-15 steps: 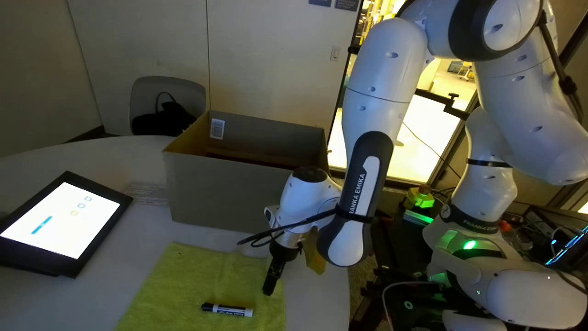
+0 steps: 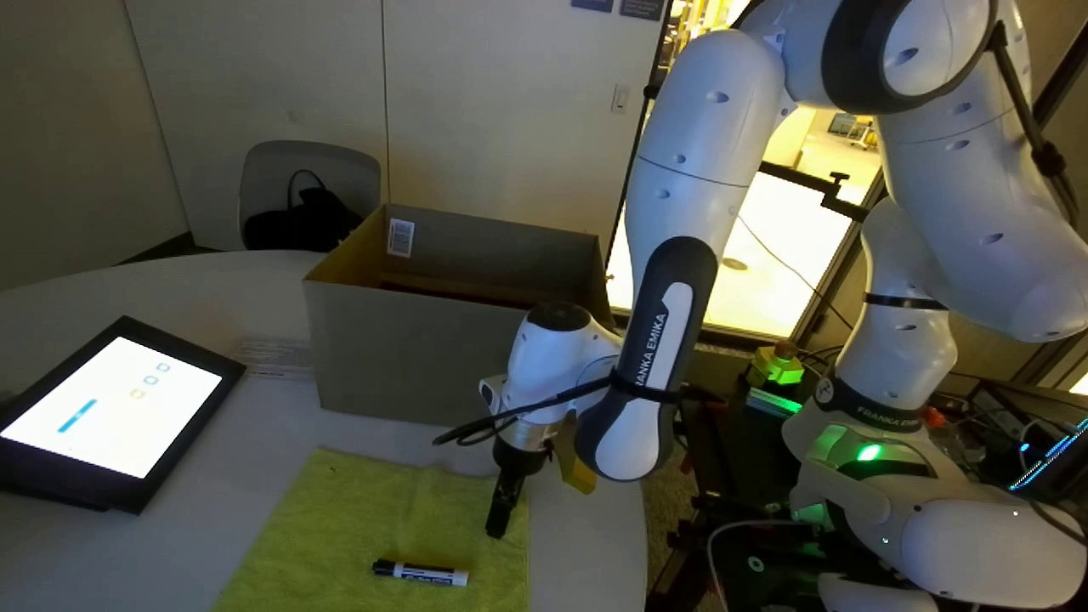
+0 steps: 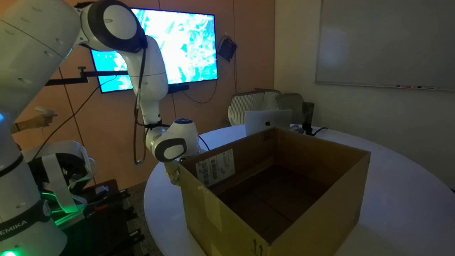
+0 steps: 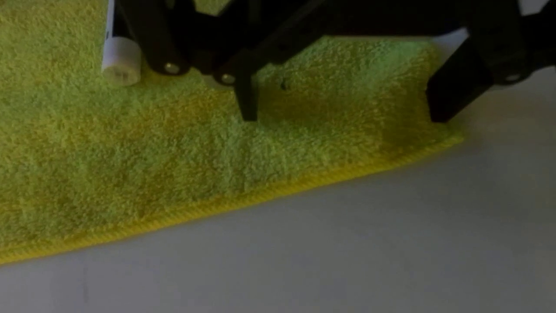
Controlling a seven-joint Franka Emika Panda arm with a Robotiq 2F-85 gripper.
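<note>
A white marker with a black cap [image 2: 420, 573] lies on the yellow-green towel [image 2: 337, 520] in exterior view 1. Its white end [image 4: 121, 61] shows at the upper left of the wrist view, partly covered by the gripper's linkage. My gripper [image 2: 497, 532] points down over the towel's right side, a little behind and to the right of the marker. In the wrist view the gripper is open, its fingers [image 4: 458, 86] wide apart, and only towel and table show between them. The box hides the fingertips in exterior view 2.
Right behind the towel stands a large open cardboard box [image 2: 408, 352], empty as far as exterior view 2 shows. A lit tablet [image 2: 112, 408] sits at the left. A laptop [image 3: 268, 121] stands beyond the box. Bare table [image 4: 312, 250] borders the towel.
The arm and gripper have shifted slightly to the left and back toward the box, with the wrist a bit more upright. The marker and towel lie where they were.
</note>
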